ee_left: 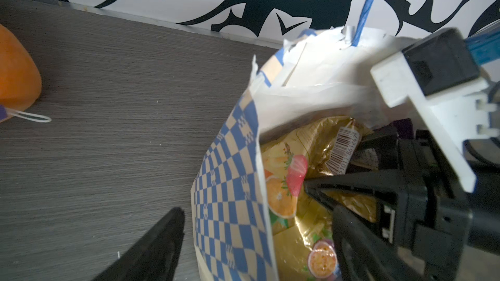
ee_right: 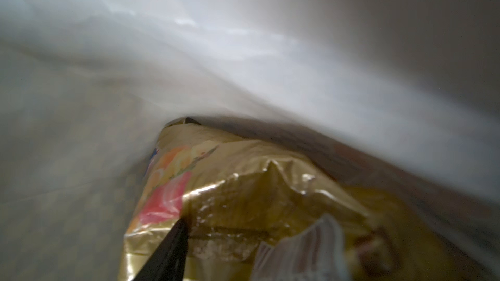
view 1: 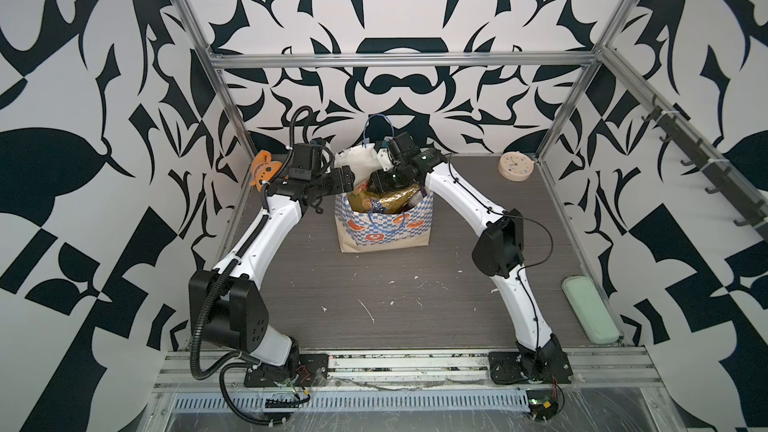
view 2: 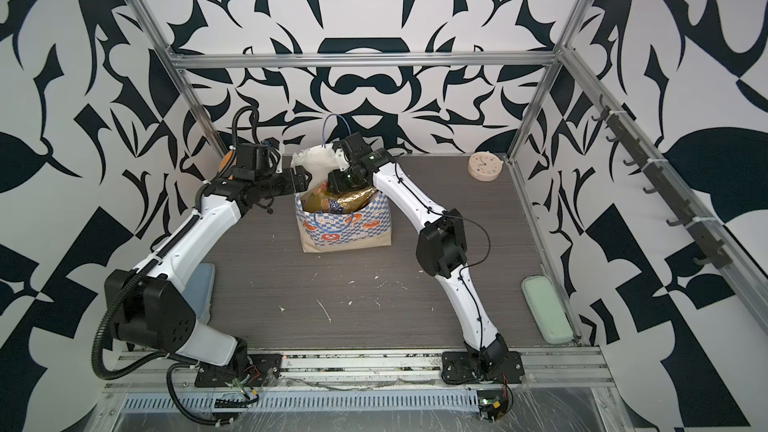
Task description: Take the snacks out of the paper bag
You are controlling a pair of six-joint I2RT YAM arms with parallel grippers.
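The paper bag [view 1: 384,233], blue-checked, stands upright at the middle back of the table, holding a gold snack packet [ee_left: 281,197] with fruit pictures and barcode. My right gripper reaches down inside, its dark fingertips on the packet; in the right wrist view a finger [ee_right: 166,252] lies against the gold foil, and whether it grips is unclear. My left gripper is open at the bag's left rim, above it, its blurred fingers either side of the checked paper edge.
An orange plush item [view 1: 264,169] sits at the back left, a round wooden piece [view 1: 515,166] at the back right, a green case [view 1: 589,308] at the front right and a blue-grey case [view 2: 200,292] at the left. The table's front middle is clear.
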